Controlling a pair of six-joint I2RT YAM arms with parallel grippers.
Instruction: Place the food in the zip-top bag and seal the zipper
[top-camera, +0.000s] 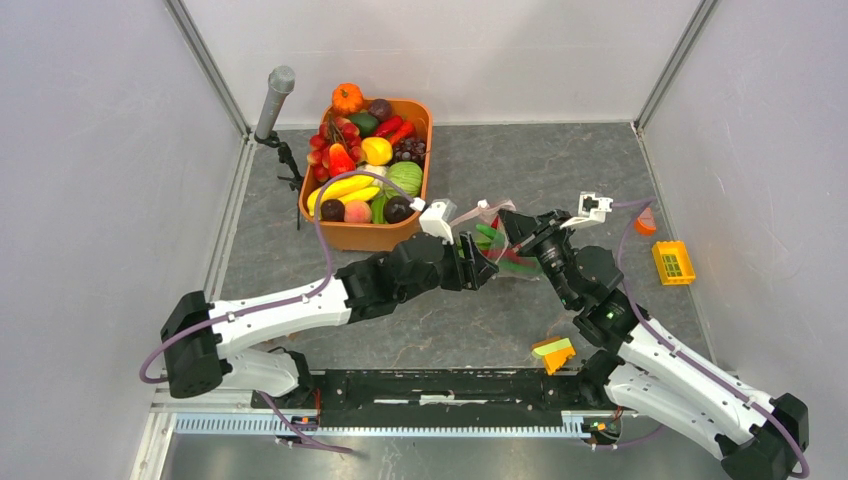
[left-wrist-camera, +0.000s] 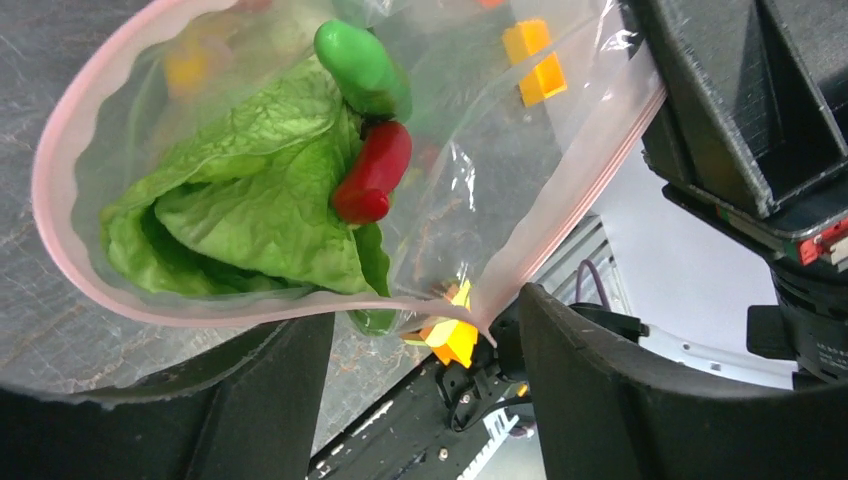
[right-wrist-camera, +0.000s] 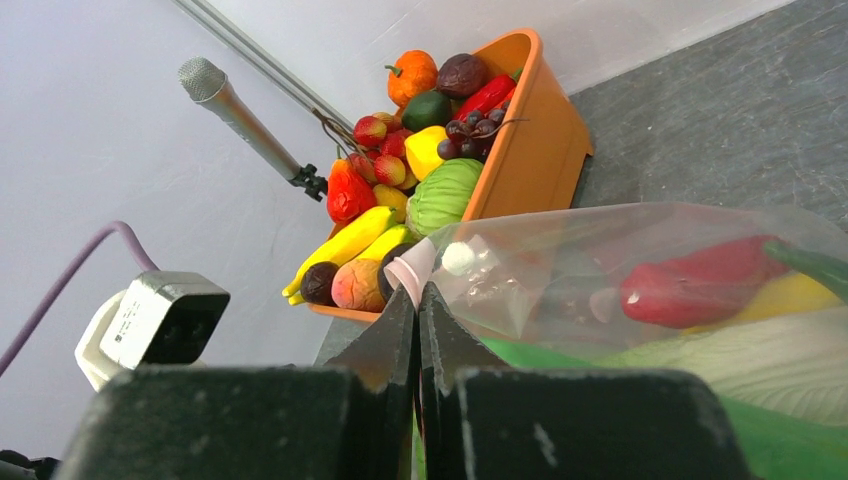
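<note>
The clear zip top bag (top-camera: 507, 262) with a pink rim (left-wrist-camera: 55, 200) hangs over the table, its mouth spread wide. Inside it lie green lettuce (left-wrist-camera: 250, 190), a green pepper (left-wrist-camera: 365, 65) and a red pepper (left-wrist-camera: 375, 172). My right gripper is shut on the bag's pink edge (right-wrist-camera: 410, 268). My left gripper stands part open at the bag's mouth; the near pink edge passes across the gap between its fingers, not clamped. From above, my left gripper sits just left of the bag, and my right gripper's tips are at its upper edge.
An orange bin (top-camera: 365, 237) full of fruit and vegetables stands behind my left arm, a microphone (top-camera: 275, 98) beside it. A yellow basket (top-camera: 674, 263) lies at the right, and a yellow-orange block (top-camera: 553, 352) near the front. The grey table is mostly clear elsewhere.
</note>
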